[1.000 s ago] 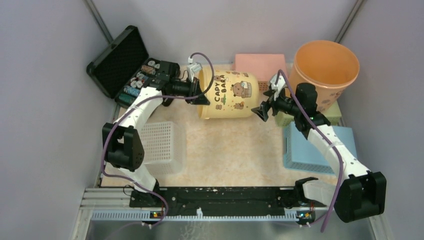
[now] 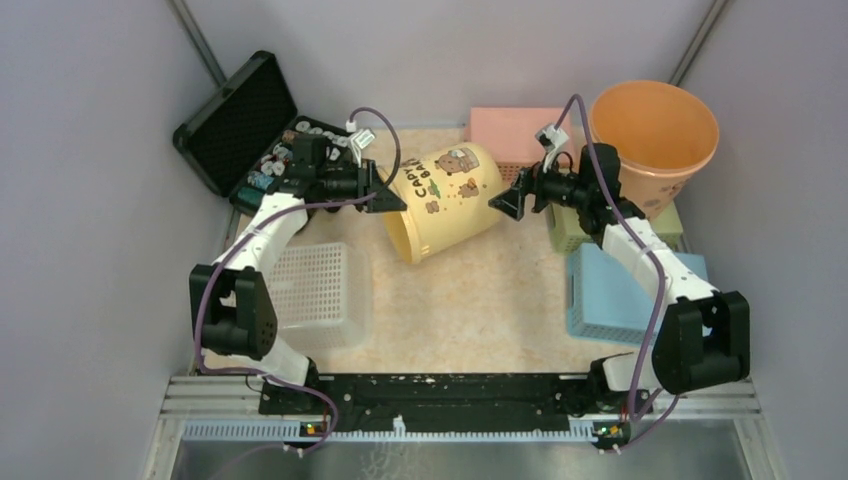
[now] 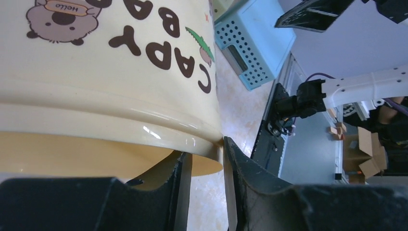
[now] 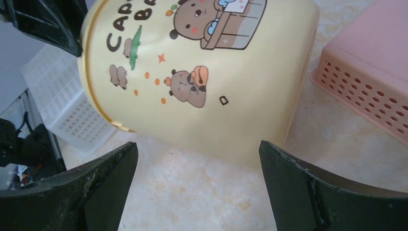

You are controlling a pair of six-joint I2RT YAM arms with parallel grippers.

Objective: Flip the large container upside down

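Note:
The large cream container (image 2: 455,195) with bear pictures lies on its side, its open mouth toward the left and front, its base toward the back right. At the mouth, my left gripper is partly open. The rim (image 3: 183,139) passes between its fingers; one finger (image 3: 182,192) overlaps the mouth, and the other is close against the rim's end. Whether both touch is unclear. My right gripper (image 2: 522,200) stands wide open near the container's base end. In the right wrist view, its fingers (image 4: 108,178) are apart with nothing held between them.
An orange bucket (image 2: 655,130) stands at the back right on a green basket (image 2: 567,232), with a blue basket (image 2: 635,295) in front. A pink basket (image 2: 520,125) is behind, a white basket (image 2: 315,285) at left. An open black case (image 2: 240,125) sits back left. Front-centre table is clear.
The container has swung, its mouth end moving left and toward the front. My left gripper has shifted left with the mouth end. My right arm has shifted slightly left and toward the back.

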